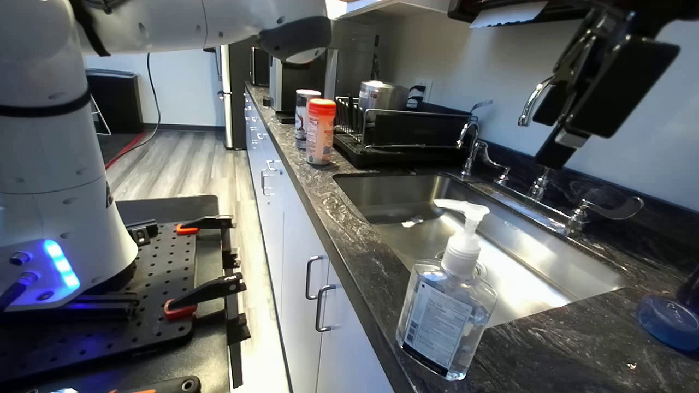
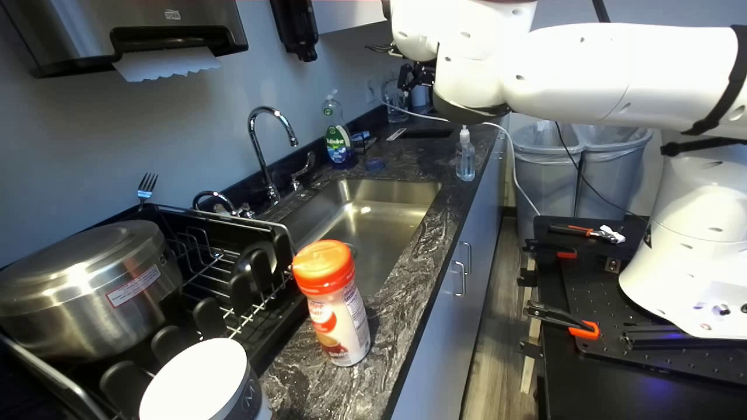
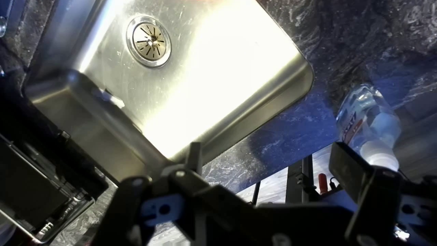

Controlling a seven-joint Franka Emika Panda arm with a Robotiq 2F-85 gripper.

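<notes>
My gripper is open, its two dark fingers well apart with nothing held between them. In exterior view 1 the gripper [image 1: 580, 98] hangs at the upper right, above the faucet side of the sink [image 1: 576, 278]. A clear pump bottle [image 1: 436, 321] with a white pump top stands upright on the near counter corner beside the sink. From the wrist, this bottle [image 3: 364, 117] shows at the right, past the right finger and apart from the fingers. Exterior view 2 has the bottle [image 2: 465, 157] at the counter's front edge; there the gripper [image 2: 413, 76] is small and partly hidden.
An orange-lidded creamer container [image 1: 321, 131] stands beyond the sink, close to the dish rack [image 1: 419, 131]. Along the wall rise the faucet [image 2: 262, 150] and a green-labelled soap bottle [image 2: 338, 136]. A small white scrap [image 1: 413, 222] lies in the sink.
</notes>
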